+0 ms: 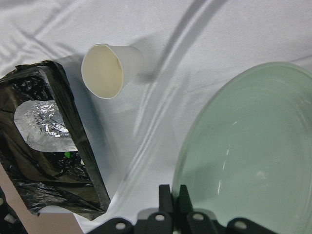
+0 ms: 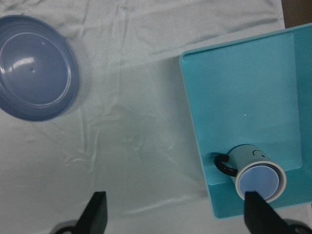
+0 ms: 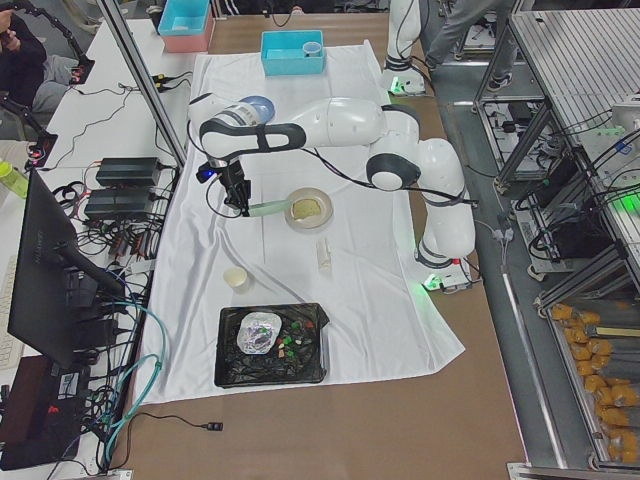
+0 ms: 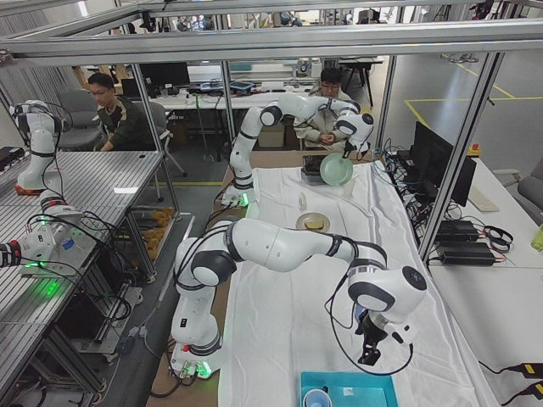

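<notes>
My left gripper is shut on the rim of a pale green plate, held above the white cloth near a paper cup and a black-lined tray with crumpled foil. My right gripper is open, over the cloth between a blue plate and a teal bin holding a mug.
A dish with yellow contents lies mid-table beside a small clear packet. A monitor and cables line the left side; the cloth's lower right is clear.
</notes>
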